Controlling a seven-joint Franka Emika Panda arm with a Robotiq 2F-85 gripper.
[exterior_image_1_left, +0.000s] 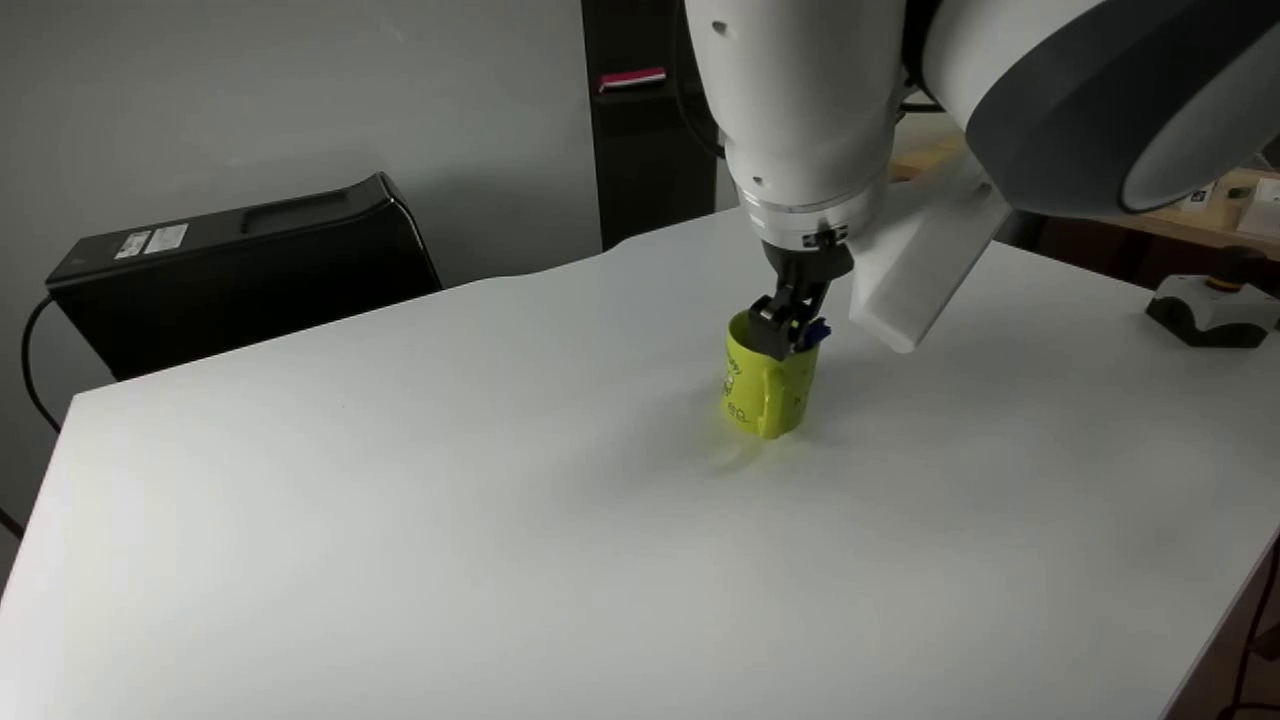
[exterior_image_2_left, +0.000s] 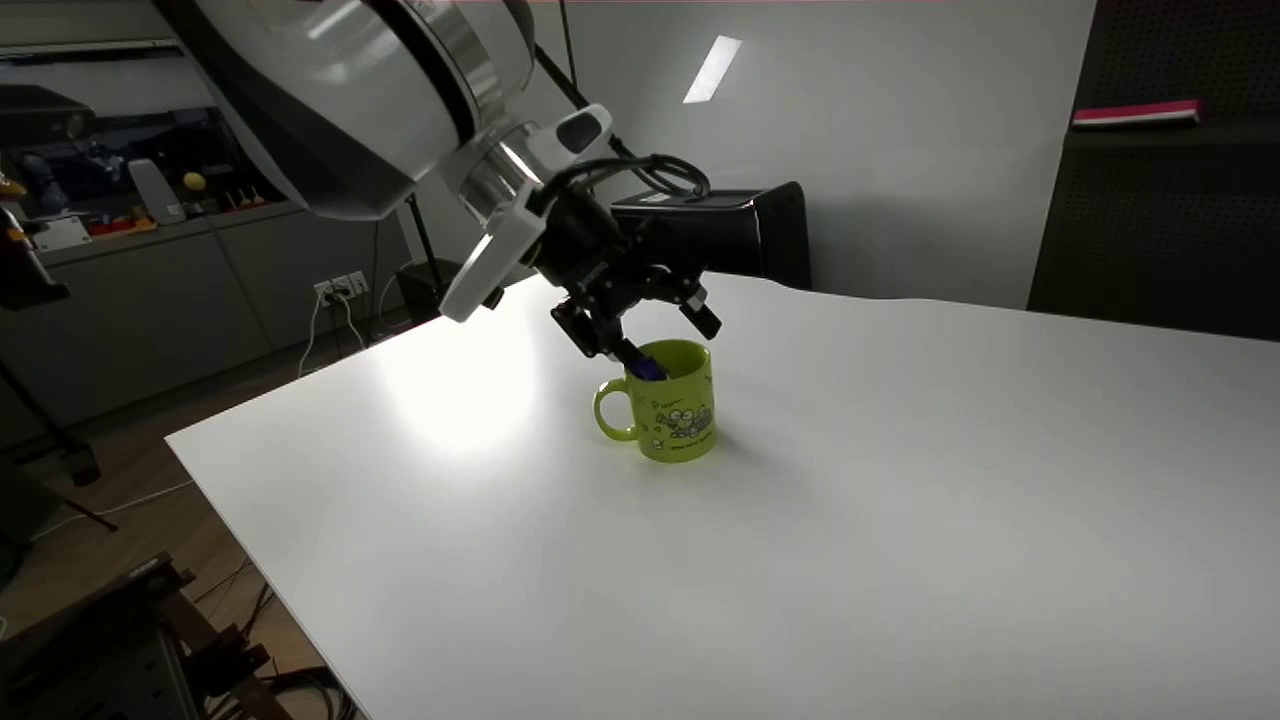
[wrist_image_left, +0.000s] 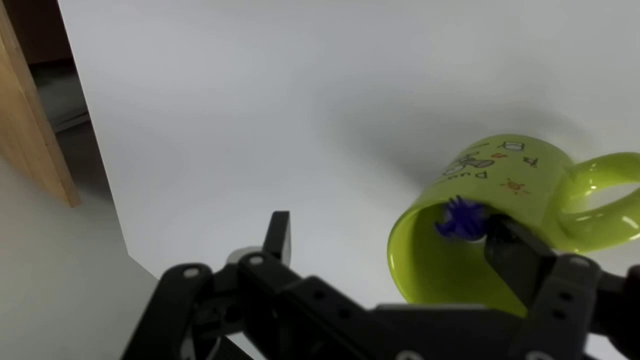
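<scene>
A yellow-green mug with printed drawings stands on the white table, its handle on the left in exterior view 2. My gripper is open over the mug, its fingers wide apart. One finger reaches inside the rim on the handle side; the other finger is outside, clear of the mug. A small purple spiky object shows at the tip of the inner finger, within the mug's mouth. Whether it touches or sticks to that finger, I cannot tell. Most of the mug's inside is hidden.
The white table is bare around the mug, with wide room to the front and left in exterior view 1. A black box-shaped unit stands beyond the back edge. A small grey-and-black device sits at the right.
</scene>
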